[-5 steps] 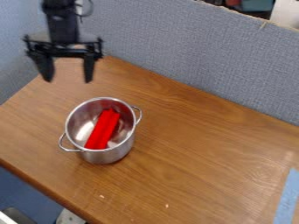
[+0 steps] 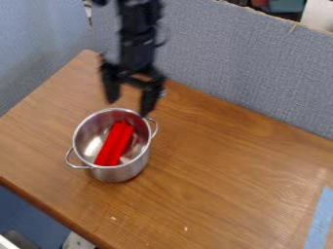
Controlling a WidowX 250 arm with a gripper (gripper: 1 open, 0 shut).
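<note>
A steel pot (image 2: 130, 165) with two wire handles stands on the wooden table, left of centre, holding a long red object (image 2: 115, 143) that lies tilted inside it. Above and behind the pot, my dark, motion-blurred gripper (image 2: 132, 88) hangs over the table, its fingers apart, with nothing visible between them.
The wooden table (image 2: 228, 180) is clear to the right and left of the pot. Grey padded walls line the back and left. A pale blue strip (image 2: 318, 219) lies at the right edge.
The blurred arm and gripper have shifted to the right and somewhat lower in the view. The pot and red object have not moved.
</note>
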